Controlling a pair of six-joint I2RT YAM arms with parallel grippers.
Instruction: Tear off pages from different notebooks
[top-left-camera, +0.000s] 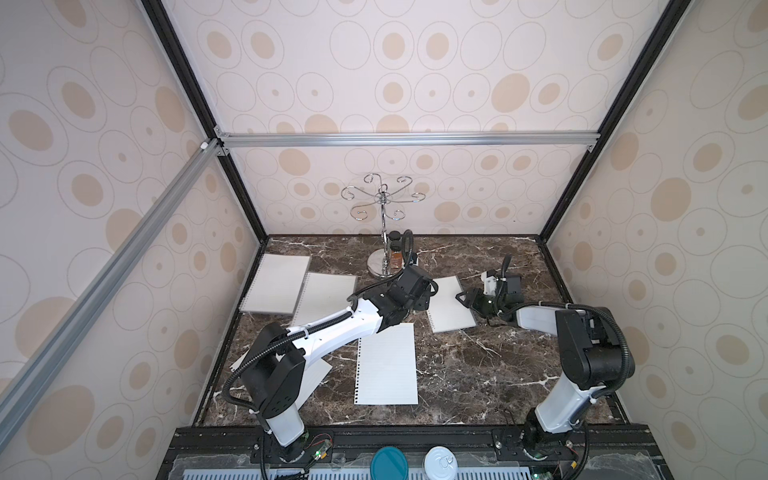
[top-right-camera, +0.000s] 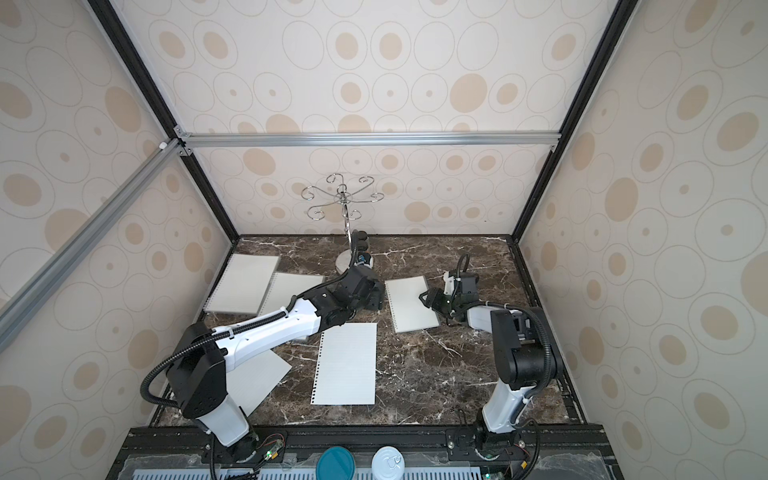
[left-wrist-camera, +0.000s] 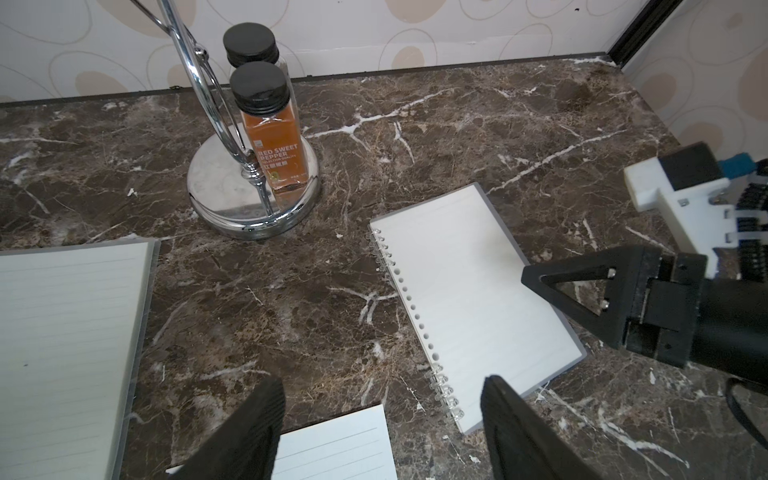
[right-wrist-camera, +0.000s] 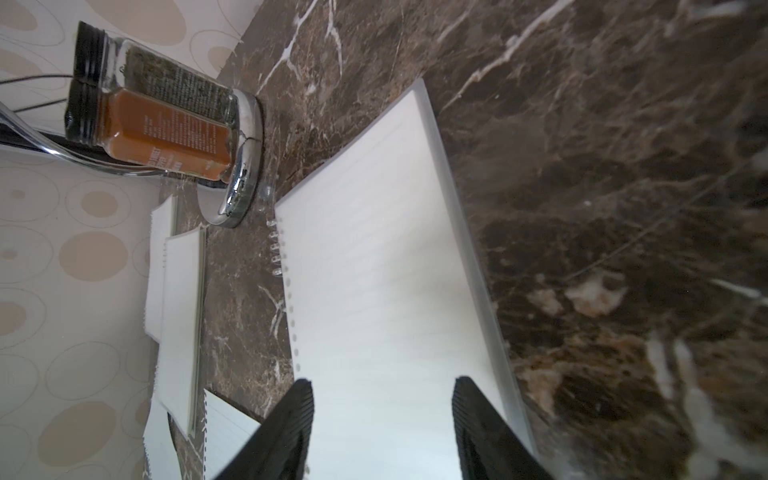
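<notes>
A small spiral notebook (left-wrist-camera: 472, 296) lies right of centre, spiral along its left side. Above and left of it is my left gripper, fingers apart, holding nothing. My right gripper hangs over the notebook's right part, also open and empty. A lined sheet with punched holes (top-left-camera: 386, 368) lies front centre, another sheet (top-right-camera: 260, 376) front left, partly behind the left arm. Two more notebooks, a rear one (top-left-camera: 272, 284) and a middle one (left-wrist-camera: 64, 336), lie on the left.
A chrome stand (left-wrist-camera: 216, 212) with two spice jars (left-wrist-camera: 272, 152) stands at the back centre, close behind the left gripper. The marble table (top-left-camera: 512, 376) is bare at front right and back right.
</notes>
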